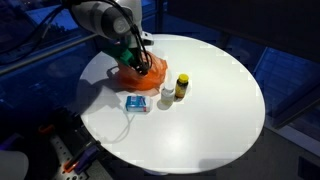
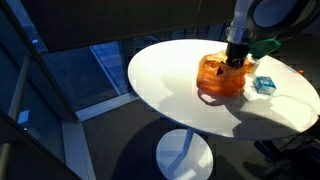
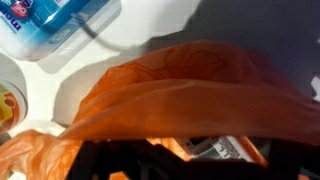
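Observation:
A crumpled orange bag (image 1: 150, 78) stands on the white round table. My gripper (image 1: 143, 68) is down at the bag's mouth, and in the second exterior view the bag (image 2: 212, 76) sits just under and around the gripper's tip. In the wrist view the bag's orange film (image 3: 190, 105) crosses in front of the dark fingers, hiding much of them. They stand open and apart. Between them, inside the bag, shows a packaged item with a barcode label (image 3: 226, 149); whether the fingers touch it I cannot tell.
A blue box (image 1: 136, 103) lies in front of the bag. To its right stand a white bottle (image 1: 167, 97) and a dark jar with a yellow lid (image 1: 181, 86). The table's right half (image 1: 225, 105) is clear.

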